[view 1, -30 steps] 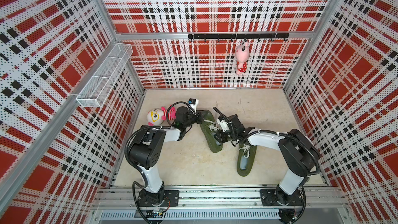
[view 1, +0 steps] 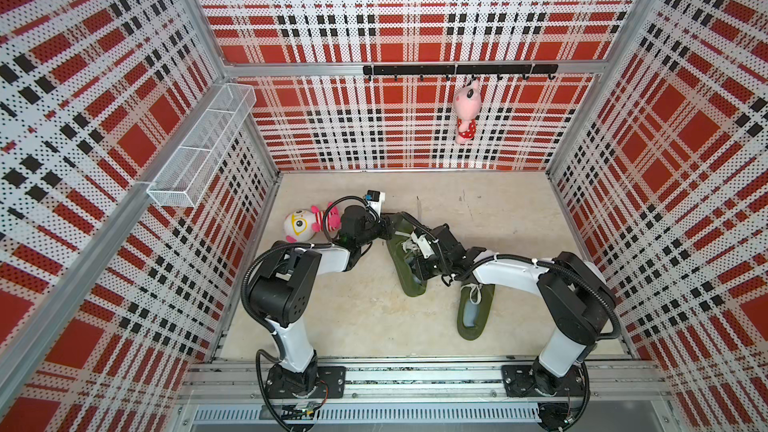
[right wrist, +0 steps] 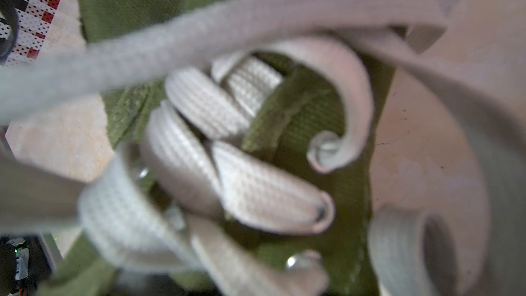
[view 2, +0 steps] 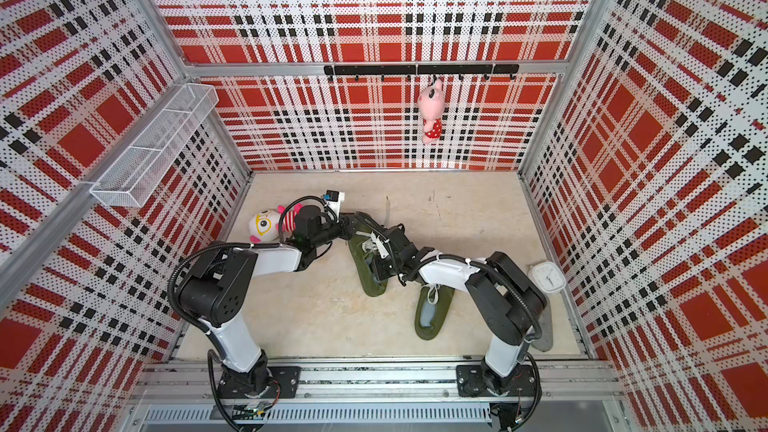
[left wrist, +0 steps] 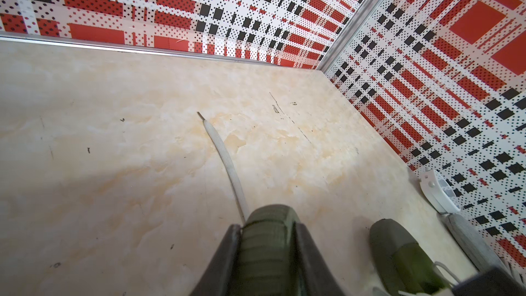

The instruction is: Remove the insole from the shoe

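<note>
A green canvas shoe (view 1: 400,280) with white laces (right wrist: 263,186) lies mid-table. My left gripper (view 1: 388,228) is shut on its toe (left wrist: 269,246), which sits between the blurred fingers in the left wrist view. My right gripper (view 1: 417,264) is over the laced opening of the same shoe, its tips down at the opening beside a grey patch that may be insole. The right wrist view shows laces close up, blurred; whether the right fingers are open I cannot tell.
A second green shoe (view 1: 476,312) lies nearer front right. A pink plush toy (view 1: 300,225) is left of the left gripper. A white round object (view 2: 547,276) stands at the right edge. The back of the table is mostly clear.
My right gripper has shifted slightly left and frontward, toward the heel end of the shoe, which moved a little. The left gripper stays in place.
</note>
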